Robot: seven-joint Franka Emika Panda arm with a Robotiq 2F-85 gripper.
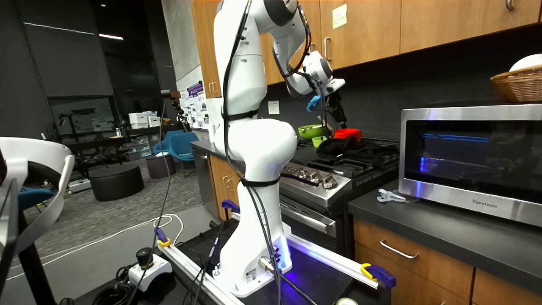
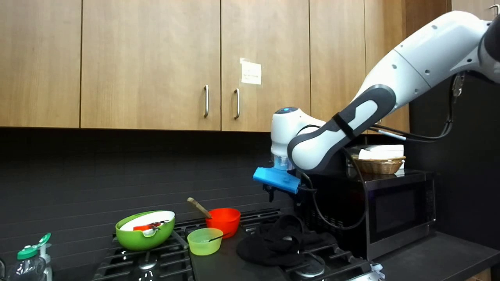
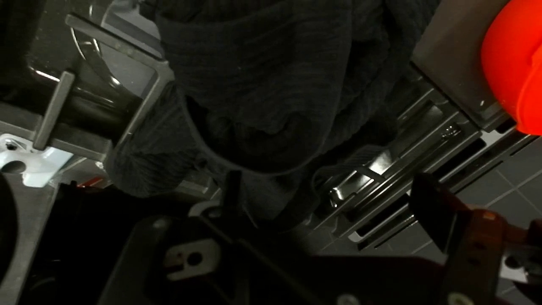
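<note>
My gripper is open above the stove, its two fingers wide apart with nothing held between them. Below it in the wrist view lies a dark, crumpled cloth [image 3: 259, 66], folded with a loop-like opening toward me. The same cloth [image 2: 276, 246] is heaped over the stove's right side in exterior view 2, clearly lower than the gripper [image 2: 281, 194]. In exterior view 1 the gripper [image 1: 337, 114] hangs over the cooktop, above the black heap.
A red bowl [image 2: 224, 223], a light green bowl [image 2: 204, 241] and a larger green bowl [image 2: 143, 234] with items in it stand left of the cloth. To the right is the microwave [image 2: 398, 210] carrying a basket [image 2: 377, 166]. Cabinets [image 2: 262, 61] overhang the stove.
</note>
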